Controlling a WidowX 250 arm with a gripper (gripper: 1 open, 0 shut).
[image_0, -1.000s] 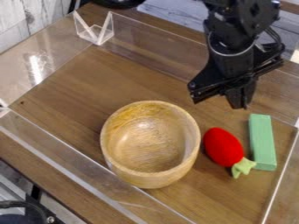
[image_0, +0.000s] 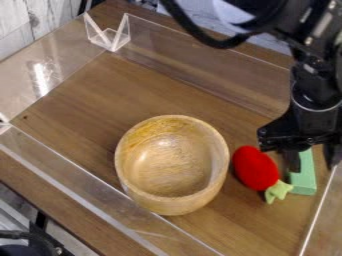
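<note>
My black gripper (image_0: 297, 139) has its fingers low at the right, over the upper part of a green block (image_0: 303, 181), which it partly hides. The gripper is open. Whether its fingers touch the block I cannot tell. A red vegetable-like toy (image_0: 254, 168) with a pale green top lies just left of the block. A round wooden bowl (image_0: 171, 137) sits left of the toy.
The wooden table (image_0: 107, 95) is clear at the upper left and middle. Transparent walls border it, with a clear plastic bracket (image_0: 107, 32) at the back left corner.
My gripper has moved right and down from behind the red toy to over the green block. The bowl and red toy have not visibly moved.
</note>
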